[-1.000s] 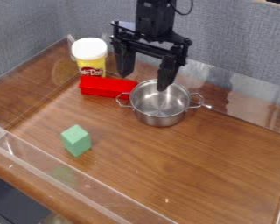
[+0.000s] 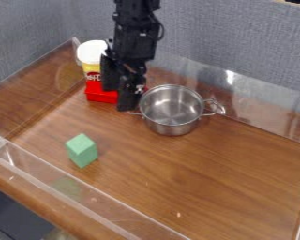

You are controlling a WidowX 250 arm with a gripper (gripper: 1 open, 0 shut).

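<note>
The black gripper (image 2: 123,92) points down at the back left, open, just left of a steel pot (image 2: 172,111) with two handles. Behind and left of it a red object (image 2: 97,92) lies partly hidden by the arm, beside a yellow tub with a white top (image 2: 90,52). A green block (image 2: 82,150) sits on the wooden surface (image 2: 202,187) at the front left.
Clear walls edge the wooden surface at the left front and along the back. The right and front middle of the surface are free.
The arm has moved left from over the pot and has turned, now standing over the red object and partly hiding it and the tub. The objects appear in the same places.
</note>
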